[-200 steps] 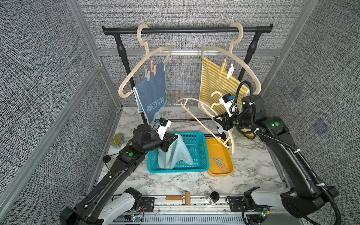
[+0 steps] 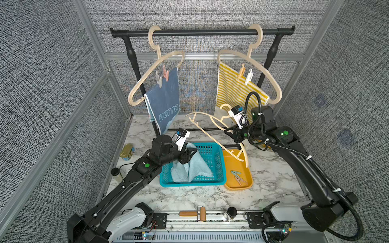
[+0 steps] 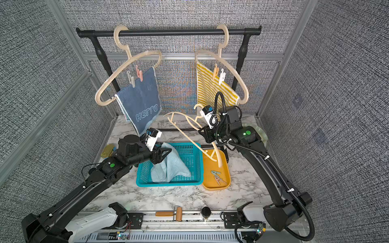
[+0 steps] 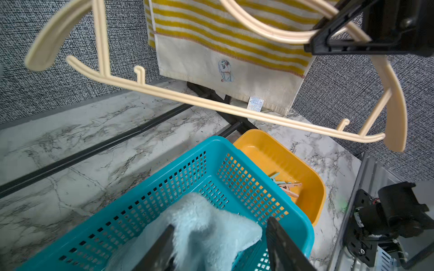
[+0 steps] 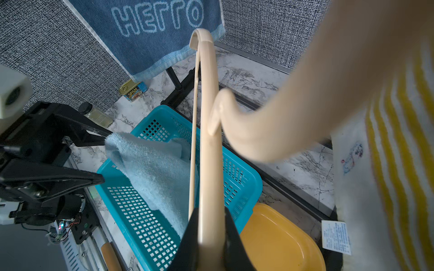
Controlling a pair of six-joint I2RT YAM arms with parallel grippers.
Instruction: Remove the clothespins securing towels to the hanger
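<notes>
My right gripper is shut on a bare cream hanger [image 2: 214, 139], holding it tilted above the baskets. My left gripper [image 2: 191, 156] is open over the teal basket [image 2: 224, 170]. Its two fingers stand well apart, and the light blue towel [image 5: 149, 167] rises to the tip of one of them; whether it clings there is hard to tell. On the rack, a grey clothespin [image 2: 158, 79] and a pink clothespin [image 2: 166, 73] grip the blue towel [image 2: 164, 99]. The yellow striped towel [image 2: 235, 87] carries an orange clothespin [image 2: 241, 71] and a white clothespin [image 2: 248, 77].
Beside the teal basket, an orange tray [image 2: 233, 186] holds loose clothespins [image 2: 238, 176]. Behind them runs the black rack's lower bar [image 4: 99, 151]. A can [image 2: 126, 151] and a small jar [image 2: 116, 173] stand at the left. Bare marble lies in front and to the right.
The right gripper has shifted left and slightly down with the hanger. The left gripper has moved right.
</notes>
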